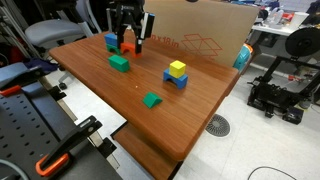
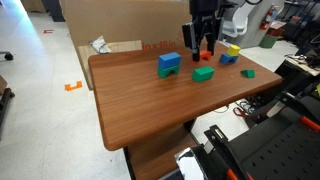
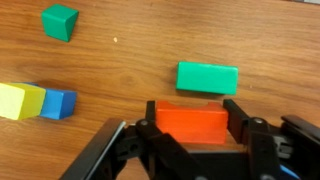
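An orange-red block [image 3: 192,122] sits between the fingertips of my gripper, which is shut on it. Low over the far part of the table, the gripper [image 1: 129,38] holds that red block [image 1: 128,47]; whether its underside touches the wood I cannot tell. A green rectangular block [image 1: 119,63] lies on the near side of it, apart from it, and shows just above the red one in the wrist view. Beside the gripper, a blue block [image 2: 169,59] rests on a green piece [image 2: 168,72].
Farther along the table, a yellow block [image 1: 178,69] sits on a blue block [image 1: 175,83]. A smaller green block [image 1: 152,100] lies near the table's front edge. Bare wood [image 2: 125,110] fills the table's other end. A cardboard panel [image 1: 200,35] stands along the back.
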